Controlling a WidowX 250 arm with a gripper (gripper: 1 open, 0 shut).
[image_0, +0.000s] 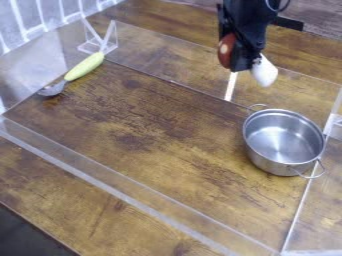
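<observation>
My black gripper (242, 48) is at the top right, raised above the back of the table, shut on an object with a reddish-orange part and a white rounded part (263, 70); its exact identity is unclear. A steel pot (275, 133) with two wire handles sits at the right of the table, below and in front of the gripper.
A metal spoon with a yellow-green handle lies at the left. Clear plastic walls (120, 200) border the workspace. The wooden middle (147, 130) is bare.
</observation>
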